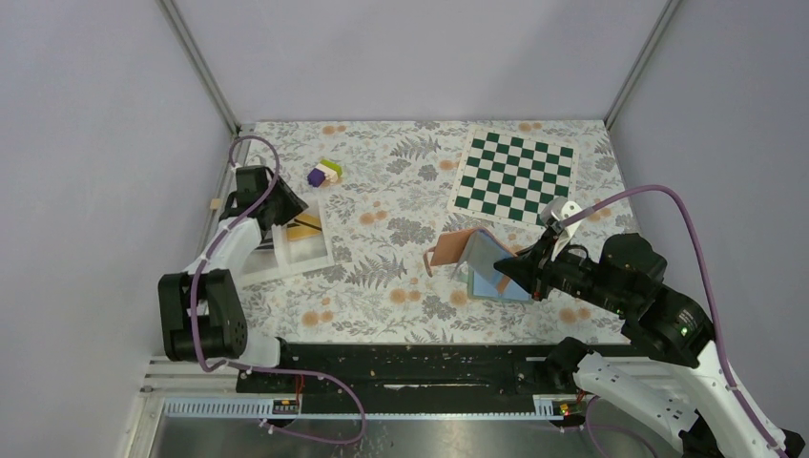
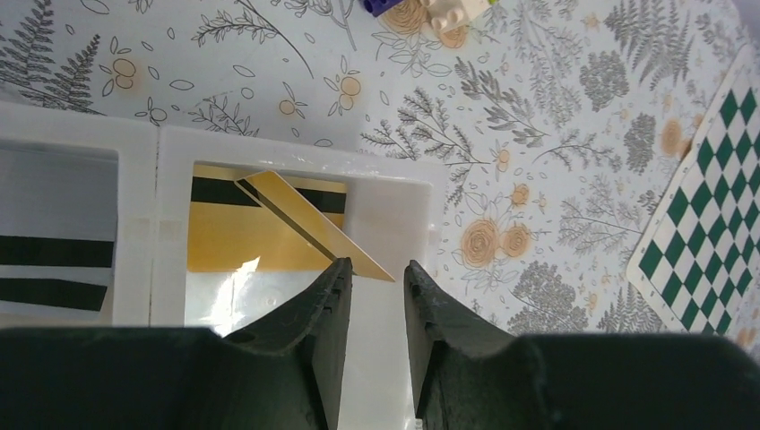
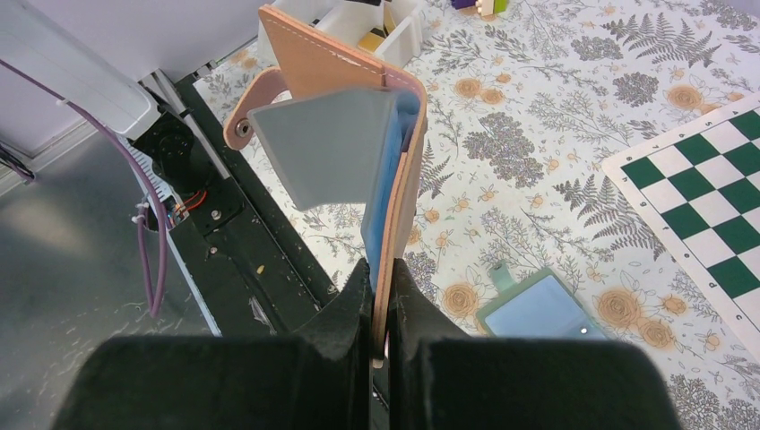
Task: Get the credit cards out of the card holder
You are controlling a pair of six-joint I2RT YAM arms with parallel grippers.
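Observation:
My right gripper is shut on the tan card holder (image 3: 323, 54), which hangs open above the table with a grey flap (image 3: 323, 148) and a blue inner part showing. Whether cards are inside it cannot be told. Over the white tray (image 2: 300, 154), my left gripper is open, nothing held between its fingers. Beneath them, a yellow card (image 2: 314, 224) with a dark stripe leans across another yellow card (image 2: 228, 237) lying in the right compartment. A pale card (image 2: 58, 249) with black stripes lies in the left compartment.
A flat blue pad with a green border (image 3: 542, 309) lies on the table below the holder. Behind the tray are small coloured blocks (image 1: 325, 173). A green checkered board (image 1: 515, 176) lies at the back right. The table's middle is clear.

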